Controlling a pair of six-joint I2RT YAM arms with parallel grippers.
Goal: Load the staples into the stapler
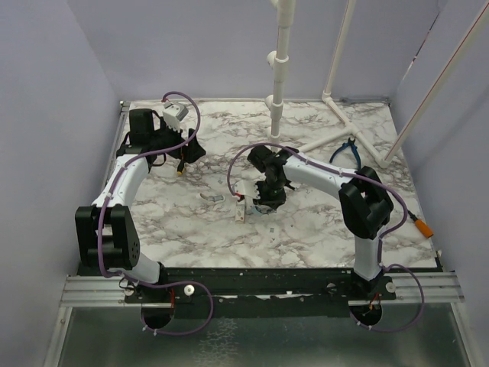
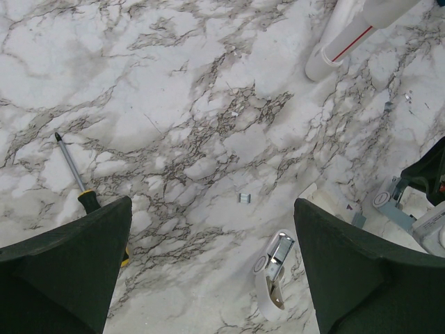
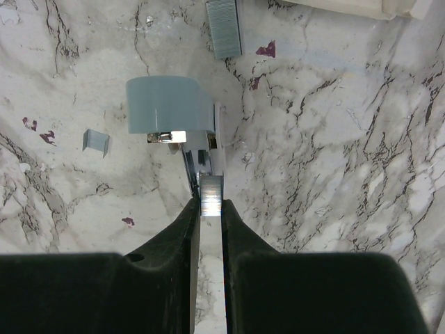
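Observation:
The light blue stapler (image 3: pixel 163 104) stands open on the table, its metal channel pointing toward my right gripper. That gripper is shut on a short staple strip (image 3: pixel 211 191), held over the end of the channel. Another staple strip (image 3: pixel 224 28) lies beyond the stapler, and a small piece of staples (image 3: pixel 96 141) lies to its left. My left gripper (image 1: pixel 191 153) hangs open over the back left, nothing between its fingers. A white stapler (image 2: pixel 268 296) lies to the front right of it.
A screwdriver (image 2: pixel 69 163) lies under the left gripper. White pipes (image 1: pixel 279 76) rise at the back. Blue pliers (image 1: pixel 355 153) and an orange-handled tool (image 1: pixel 422 227) lie at the right. The front left of the table is clear.

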